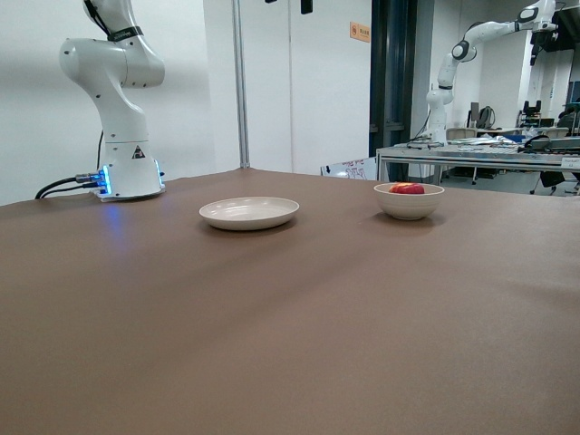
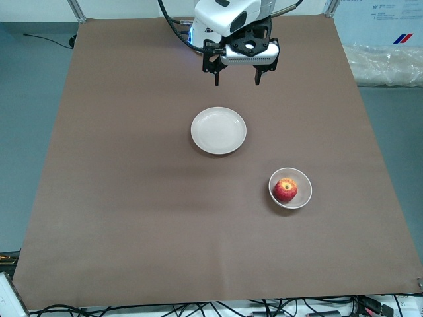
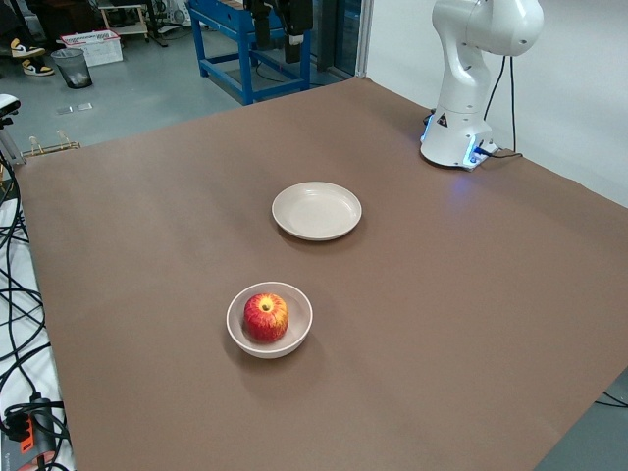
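A red apple [image 2: 285, 189] [image 1: 408, 188] [image 3: 266, 317] rests inside a small white bowl [image 2: 305, 200] [image 1: 410, 207] [image 3: 297, 324] on the brown table. An empty white plate [image 2: 218, 130] [image 1: 248, 214] [image 3: 316, 210] lies apart from it, toward the robot's side. My gripper [image 2: 237, 79] hangs above the far part of the table in the left view, beyond the plate, its two black fingers spread open with nothing between them. In the top and right views only small dark parts of it show at the upper edge.
The brown table [image 2: 132, 218] is otherwise clear. The robot base [image 1: 131, 172] stands at the back by a white wall. Cables and equipment [image 3: 25, 432] line one edge of the table, outside the top.
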